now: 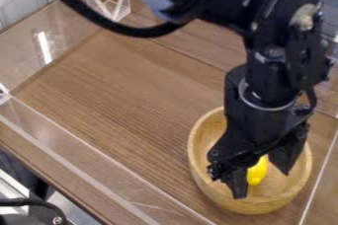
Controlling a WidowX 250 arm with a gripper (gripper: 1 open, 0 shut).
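My black gripper is down inside a round, tan wooden bowl at the lower right, its fingers apart on either side of a yellow object. The gripper body hides much of that object and the back of the bowl. I cannot tell whether the fingertips touch it.
The wooden tabletop left of the bowl is clear. A clear rail or edge runs along the lower left, and something pale and transparent stands at the top left. The arm covers much of the top and right of the view.
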